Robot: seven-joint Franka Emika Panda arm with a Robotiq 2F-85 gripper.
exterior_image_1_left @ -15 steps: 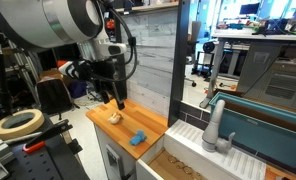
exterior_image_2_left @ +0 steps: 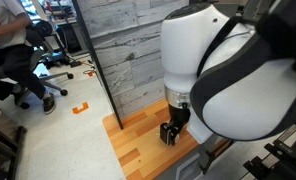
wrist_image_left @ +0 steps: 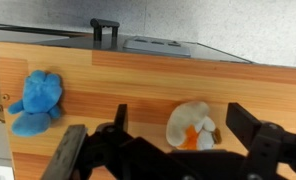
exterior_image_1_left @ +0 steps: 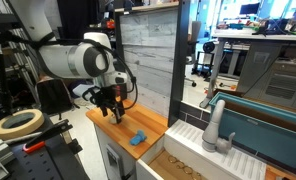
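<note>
A small plush toy (wrist_image_left: pixel 184 122), whitish with orange patches, lies on the wooden surface (wrist_image_left: pixel 108 83). My gripper is open above it, one finger to either side in the wrist view, with the toy a little nearer the right finger (wrist_image_left: pixel 236 117). Low over the same wood hangs the gripper (exterior_image_1_left: pixel 115 115) in the first exterior view, largely covering the toy. From the second exterior view the gripper (exterior_image_2_left: pixel 170 131) reaches the wood's near part, and the toy cannot be made out. A blue plush toy (wrist_image_left: pixel 36 103) rests apart, at the wrist view's left; this blue toy (exterior_image_1_left: pixel 138 137) is also visible from outside.
An open drawer (exterior_image_1_left: pixel 178 168) lies beside the wooden top. Beyond it stand a grey-white upright fixture (exterior_image_1_left: pixel 214 128) and a teal bin (exterior_image_1_left: pixel 250 138). A grey plank wall (exterior_image_2_left: pixel 138 62) rises behind the wood. Bare wood separates the two toys.
The arm has come down and my gripper has lowered over the whitish toy, which stood clear in view a second ago. The blue toy has stayed put.
</note>
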